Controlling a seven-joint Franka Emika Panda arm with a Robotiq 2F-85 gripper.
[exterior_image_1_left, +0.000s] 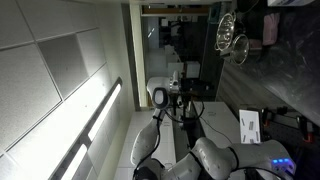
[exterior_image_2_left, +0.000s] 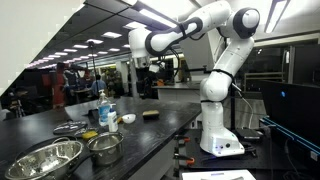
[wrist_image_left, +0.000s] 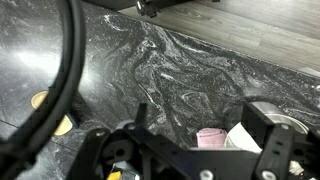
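Observation:
My gripper is open in the wrist view, high over the black marbled counter (wrist_image_left: 180, 80), with nothing between its fingers. Below it lie a small pink item (wrist_image_left: 211, 138) and a white round container (wrist_image_left: 241, 137), partly hidden by the right finger. In exterior view 2 the arm reaches in from the right, and the gripper hangs above the far end of the counter. A metal pot (exterior_image_2_left: 105, 150) and a wide metal bowl (exterior_image_2_left: 40, 163) stand at the near left. Behind them is a white bottle (exterior_image_2_left: 113, 122).
A tan flat object (exterior_image_2_left: 150, 114) lies at the counter's right side. A shallow metal dish (exterior_image_2_left: 70, 128) sits behind the pot. Bare counter (exterior_image_2_left: 160, 128) shows between the pot and the arm's base. A black cable crosses the wrist view's left side.

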